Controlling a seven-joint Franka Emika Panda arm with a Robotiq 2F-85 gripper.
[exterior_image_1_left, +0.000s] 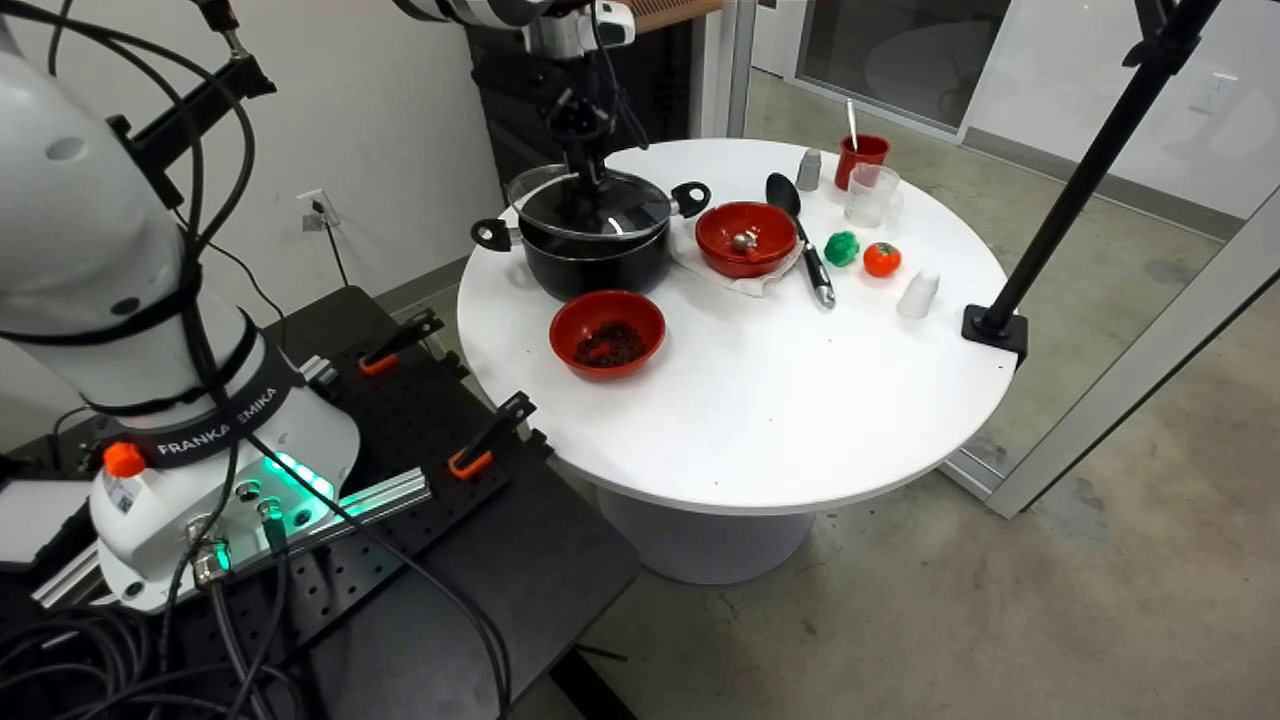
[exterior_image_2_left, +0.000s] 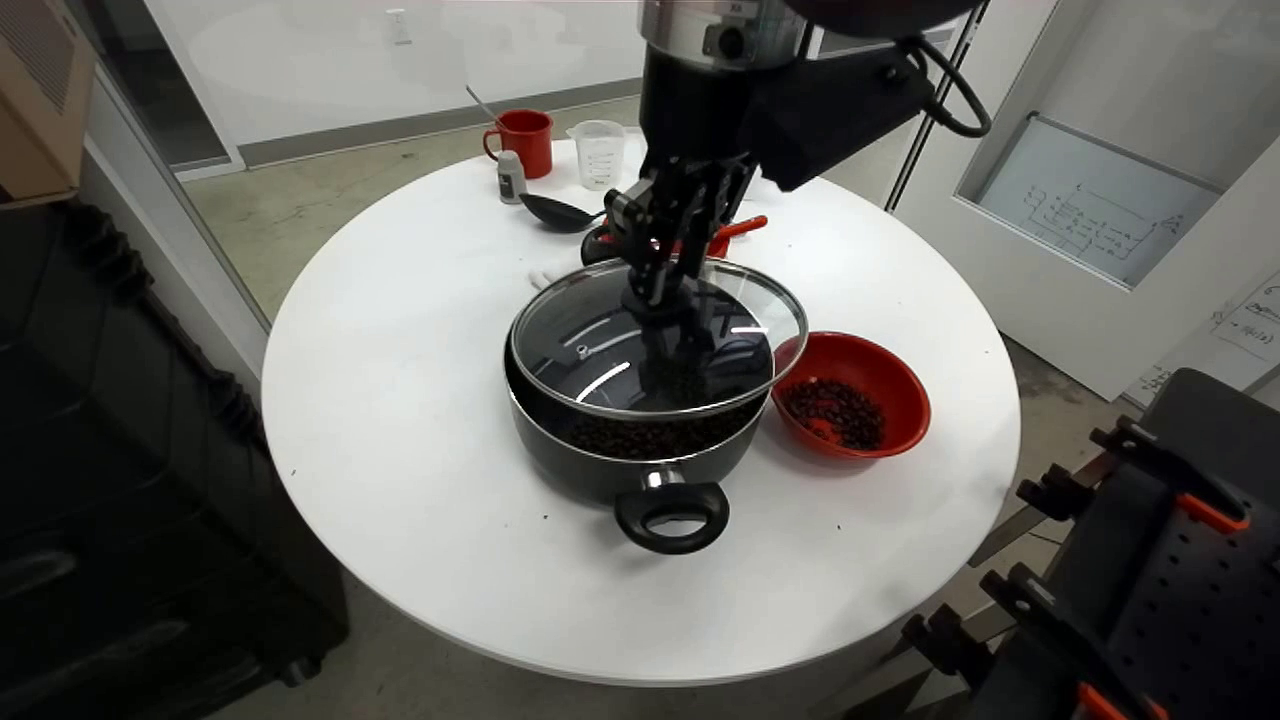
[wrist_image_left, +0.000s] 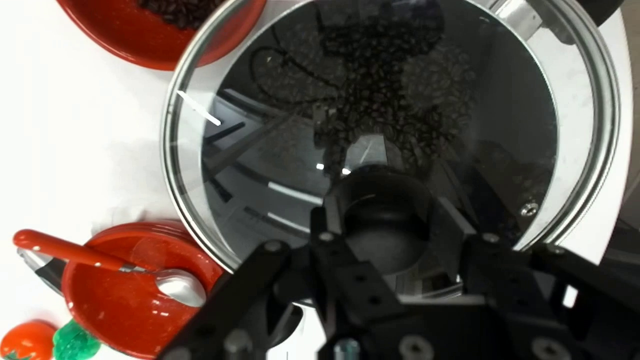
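Observation:
A glass lid with a metal rim hangs tilted just above the black pot, leaving a gap on the side facing exterior view 2. My gripper is shut on the lid's round black knob. Dark beans lie inside the pot, visible through the gap and through the glass. In exterior view 1 the lid stands clear of the pot's rim, with the gripper over its middle.
A red bowl with dark beans sits close beside the pot. Stacked red bowls with a spoon lie on the other side, near a black ladle, a tomato and a green pepper-like item. The table's front is clear.

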